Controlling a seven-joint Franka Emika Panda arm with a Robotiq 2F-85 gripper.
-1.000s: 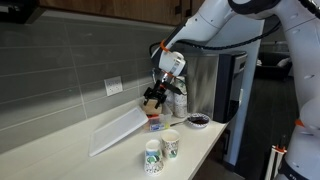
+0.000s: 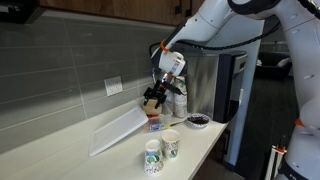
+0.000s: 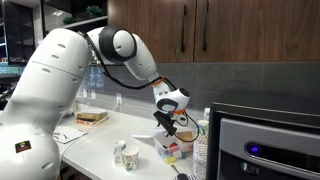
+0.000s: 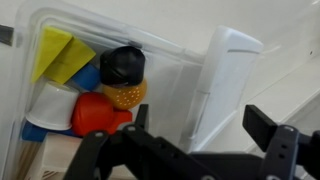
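A clear plastic box fills the left half of the wrist view. In it lie a black round piece, a red piece, an orange disc, a white cylinder and a yellow piece. Alongside the box, a tilted white panel shows its rounded edge. My gripper is open above this edge, its fingers on either side of it in the picture. Whether they touch the panel cannot be told. In exterior view 1 the panel leans beside the box, below the gripper.
Two patterned cups stand on the counter in front of the box. A bowl of dark items sits to the right. In exterior view 2, a stack of cups and a dark appliance stand right of the box. The left counter has a wooden tray and other items on it.
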